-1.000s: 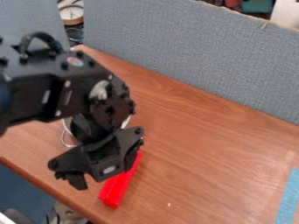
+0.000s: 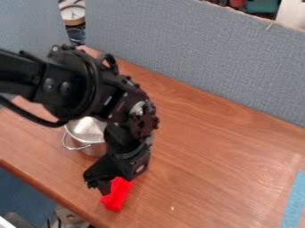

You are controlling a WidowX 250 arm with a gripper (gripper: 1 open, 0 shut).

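Observation:
The black arm comes in from the left, and its gripper (image 2: 113, 178) is down over a red bar (image 2: 116, 197) near the front edge of the wooden table, covering the bar's upper part. The gripper is open; whether the bar lies between its fingers is hard to tell. Just behind the gripper, a metal pot (image 2: 81, 134) with a wire handle is partly hidden by the arm.
A grey padded wall (image 2: 197, 53) runs along the back. A blue tape strip (image 2: 293, 200) lies at the right edge. The middle and right of the table (image 2: 220, 151) are clear. The front left edge drops away.
The gripper has moved forward and down onto the red bar, now covering more of it. The pot shows more than it did.

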